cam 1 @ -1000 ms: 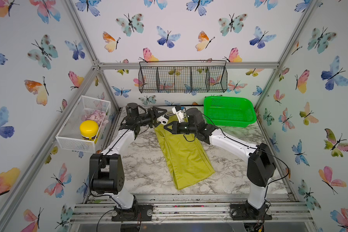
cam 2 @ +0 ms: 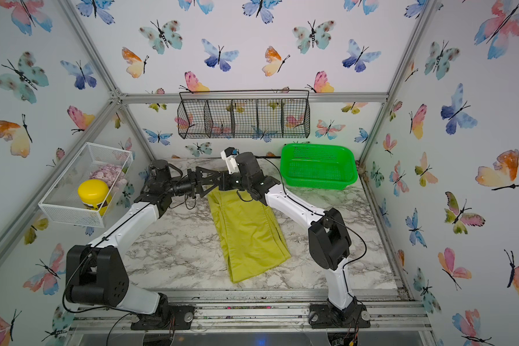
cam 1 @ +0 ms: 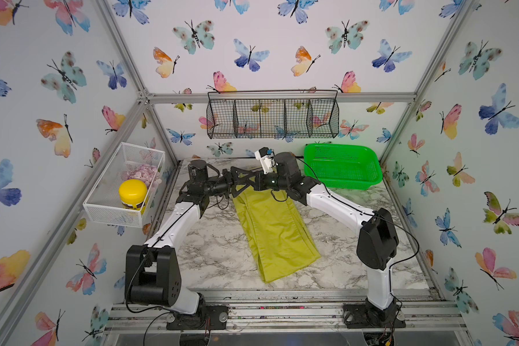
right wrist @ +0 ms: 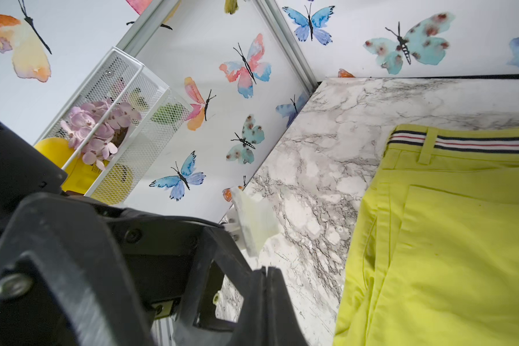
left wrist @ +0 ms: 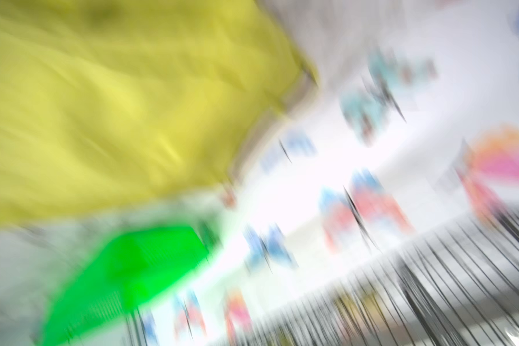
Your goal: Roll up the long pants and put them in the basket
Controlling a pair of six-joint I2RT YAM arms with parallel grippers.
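Observation:
The yellow-green long pants [cam 1: 276,230] lie flat on the marble table, folded lengthwise, with their waist end toward the back wall. In the right wrist view their striped waistband [right wrist: 473,144] shows clearly, and the cloth looks flat. Over that waist end my two grippers meet close together. My left gripper [cam 1: 250,180], coming from the left, has its fingers apart; the left wrist view is blurred and shows the yellow cloth [left wrist: 115,109] but no fingers. My right gripper is shut, with nothing visible between its fingertips. The grippers partly cover the waist in both top views.
A green basket [cam 1: 343,185] stands at the back right. On the left wall hangs a white mesh basket [cam 1: 112,219] holding a yellow tub [cam 1: 132,193] and pink flowers. A black wire rack [cam 1: 271,135] is on the back wall. Table around the pants is clear.
My right gripper has moved slightly up and its fingers have come together. My left gripper has shifted toward the front, so the two now overlap in the top left view. The pants have barely moved.

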